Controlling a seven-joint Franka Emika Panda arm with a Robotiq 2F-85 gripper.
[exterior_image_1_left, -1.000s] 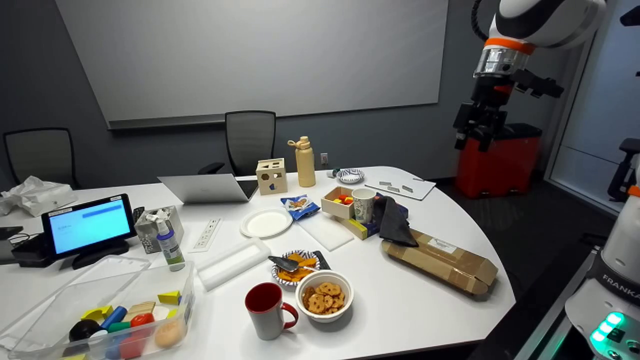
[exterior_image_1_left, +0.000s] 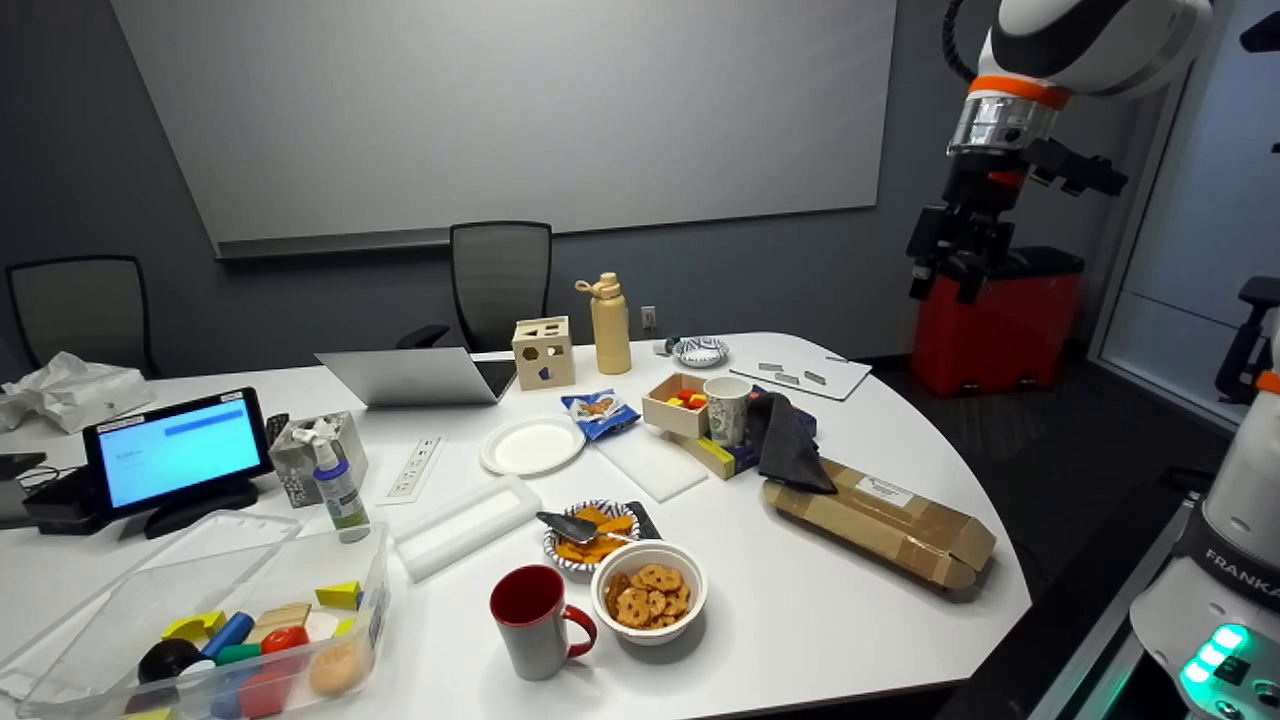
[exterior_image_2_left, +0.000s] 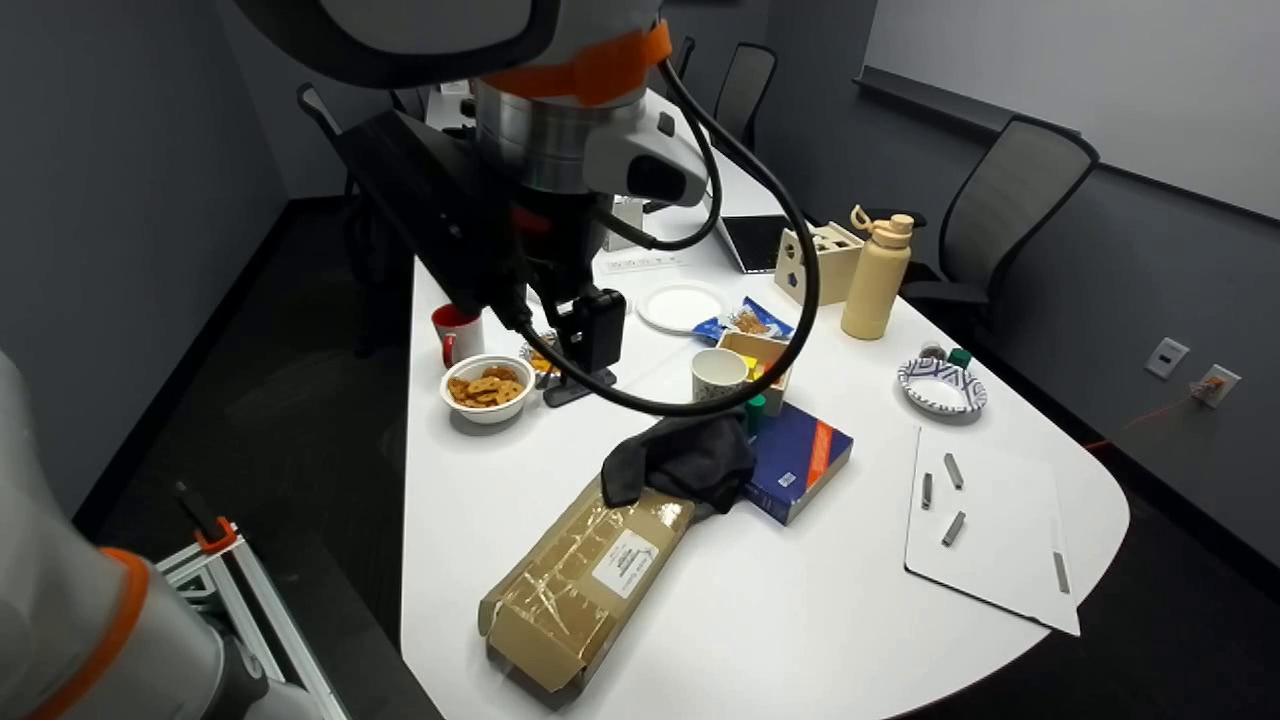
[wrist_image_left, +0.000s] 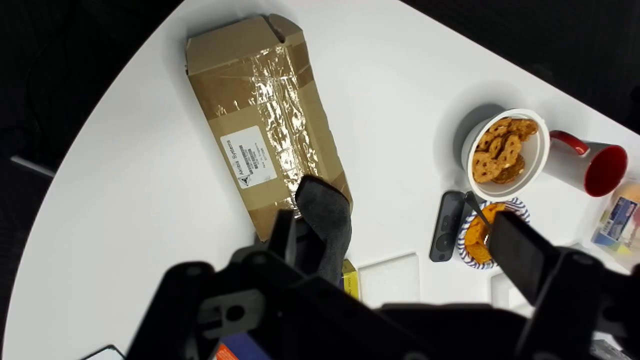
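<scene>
High over the table's right end, my gripper (exterior_image_1_left: 945, 287) hangs pointing down. Its fingers (wrist_image_left: 517, 255) are spread wide in the wrist view, with no object gripped between them. Well below lies a long taped cardboard box (wrist_image_left: 240, 99), and a dark cloth (exterior_image_2_left: 690, 456) drapes over one end of it. A white bowl of pretzel-like snacks (exterior_image_1_left: 648, 600) stands near the front edge. Beside it are a grey mug with a red inside (exterior_image_1_left: 536, 636) and a patterned bowl of orange food (exterior_image_1_left: 591, 534) with a dark spoon in it.
A patterned cup (exterior_image_1_left: 727, 412), a wooden box of blocks (exterior_image_1_left: 675, 410) and a blue book (exterior_image_2_left: 798, 450) crowd together beyond the cloth. Farther back stand a tan bottle (exterior_image_1_left: 609, 326) and a laptop (exterior_image_1_left: 414, 378). A clear bin of toys (exterior_image_1_left: 360, 600) fills the front left. White table around the cardboard box is bare.
</scene>
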